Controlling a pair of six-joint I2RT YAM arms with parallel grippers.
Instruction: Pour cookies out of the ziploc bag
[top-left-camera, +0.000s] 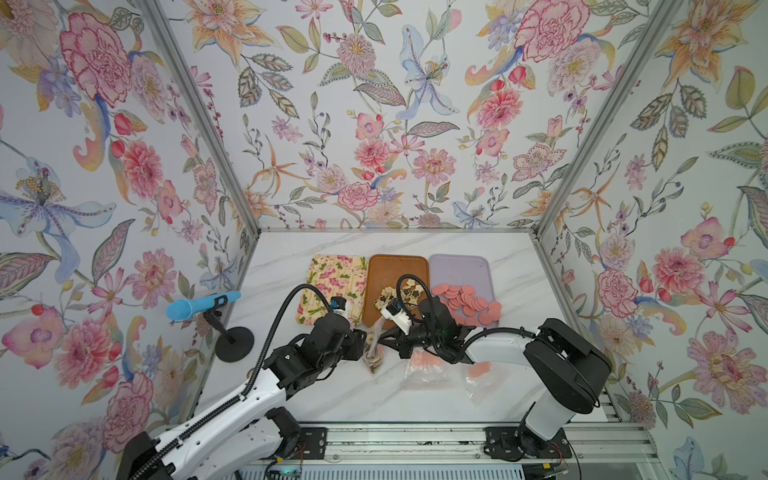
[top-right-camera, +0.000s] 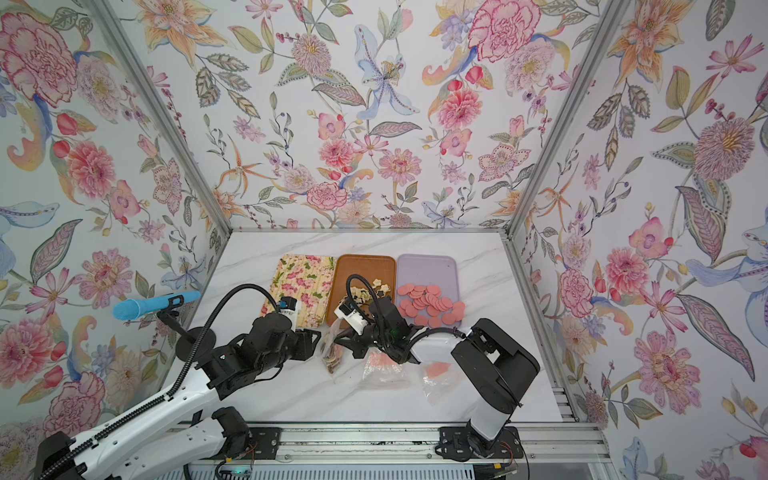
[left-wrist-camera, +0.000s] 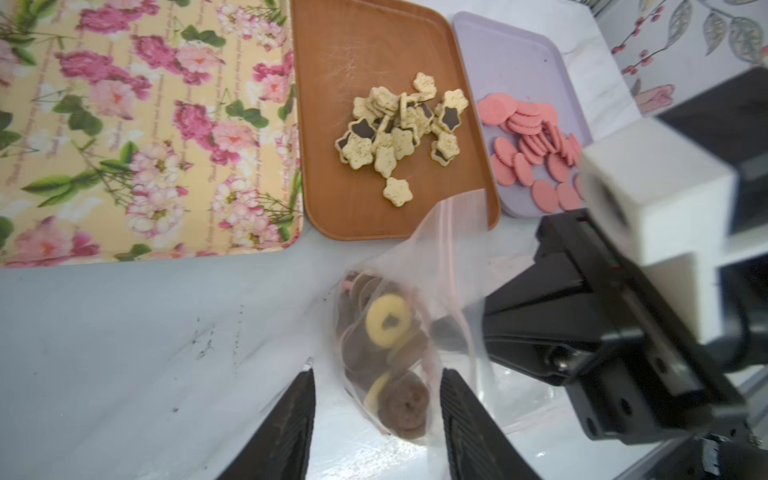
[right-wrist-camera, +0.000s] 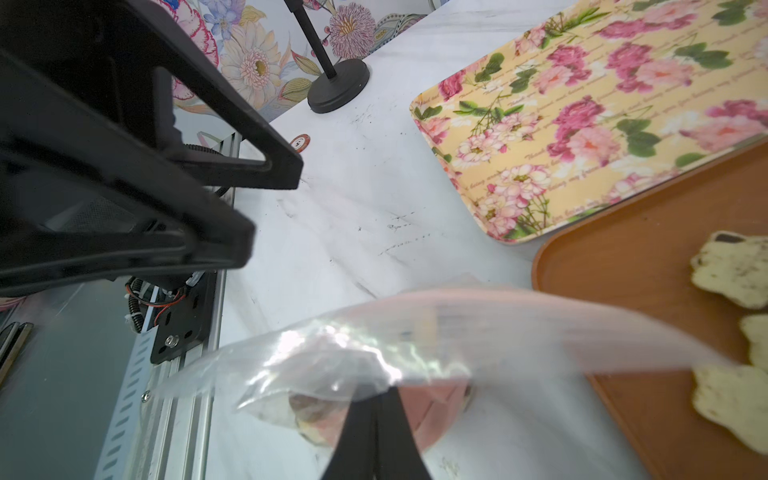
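A clear ziploc bag of cookies (left-wrist-camera: 384, 352) stands upright on the table between my grippers, its top raised. My right gripper is shut on the bag, which stretches across its fingertips in the right wrist view. My left gripper is part open just left of the bag, its fingers around the near side of it in its wrist view, apparently holding nothing. Behind the bag lie a brown tray (left-wrist-camera: 360, 48) with star cookies, a floral tray (left-wrist-camera: 144, 160) and a lilac tray (left-wrist-camera: 512, 56) with pink discs.
More clear bags (top-left-camera: 428, 372) with pink contents lie at the front right of the table. A blue object on a black stand (top-left-camera: 233, 345) is at the left. The front-left table surface is mostly clear.
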